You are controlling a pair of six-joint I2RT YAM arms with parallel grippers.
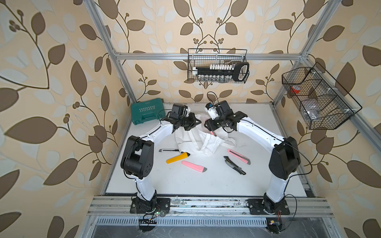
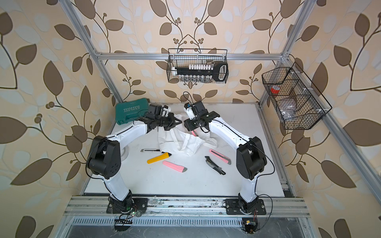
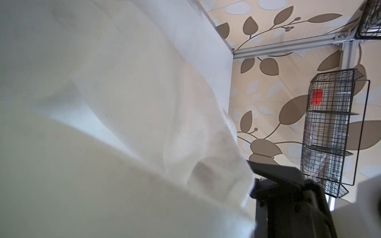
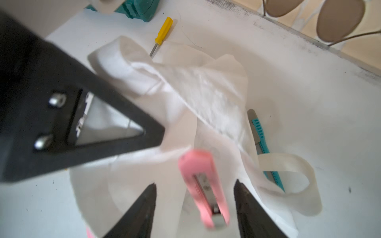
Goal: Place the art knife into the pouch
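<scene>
In the right wrist view, a pink art knife [image 4: 197,164] hangs blurred over the open mouth of the white pouch [image 4: 218,95]. My right gripper is open, with clear gaps between its fingers and the knife. From the top left, the knife [image 1: 212,133] shows only partly below the right gripper [image 1: 208,123]. My left gripper [image 1: 199,121] is shut on the pouch's raised left rim; its pinched fingertips [image 4: 155,132] appear from the side in the right wrist view. White pouch cloth [image 3: 150,107] fills much of the left wrist view, hiding the left fingers.
Nearer the front lie a yellow knife [image 1: 176,158], pink knives [image 1: 194,166], a black knife [image 1: 234,165] and a grey knife [image 1: 168,150]. A teal knife [image 4: 260,134] lies beside the pouch. A screwdriver [image 4: 164,31] and green case [image 1: 147,111] are behind.
</scene>
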